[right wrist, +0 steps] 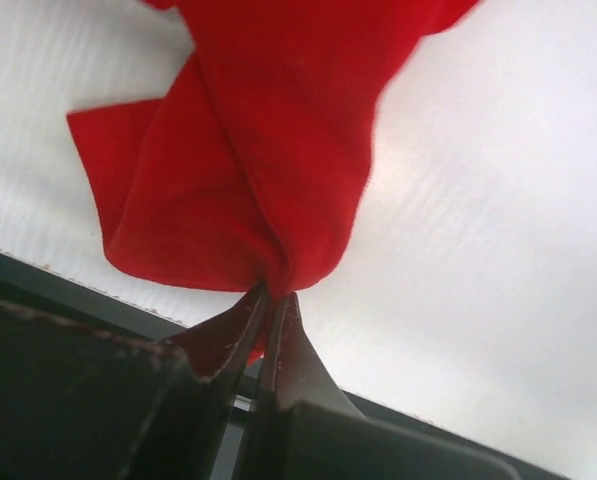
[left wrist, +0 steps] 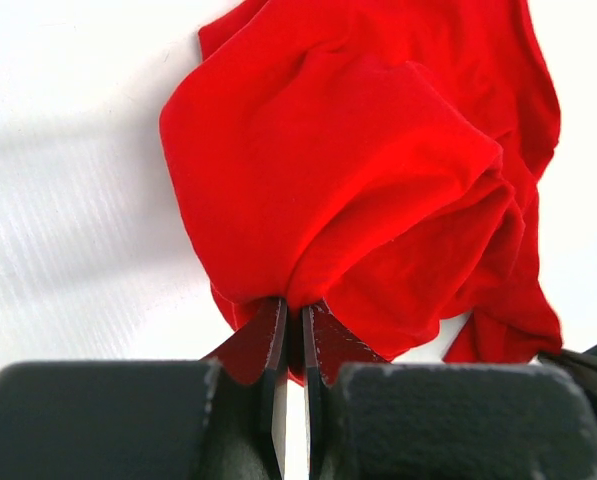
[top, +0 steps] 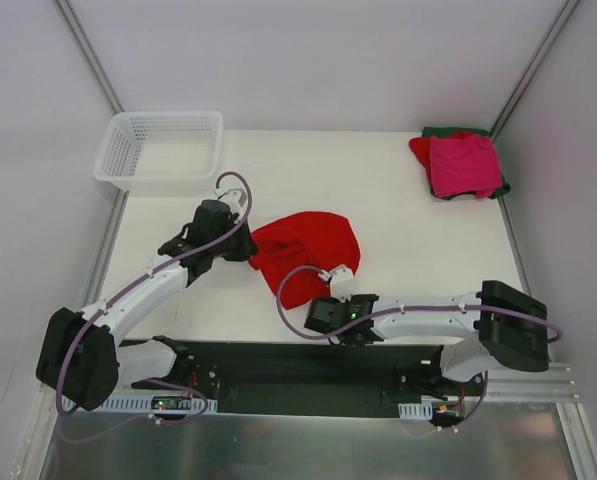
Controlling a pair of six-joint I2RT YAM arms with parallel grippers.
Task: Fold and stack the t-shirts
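Note:
A red t-shirt (top: 318,242) lies crumpled near the table's middle, its cloth bunched and creased. At its left edge my left gripper (top: 252,254) is shut; in the left wrist view a gathered fold of the red shirt (left wrist: 318,190) runs down between the fingertips of the left gripper. My right gripper is shut on the shirt's near edge, where the red cloth (right wrist: 278,170) narrows to a pinch. From above, the right arm's wrist covers that grip. A stack of folded shirts (top: 464,164), pink on top of red and dark green, rests at the far right.
An empty white basket (top: 160,187) stands at the far left corner. Bare white table (top: 318,165) lies behind the shirt and to its right. The table's near edge runs just under the right gripper.

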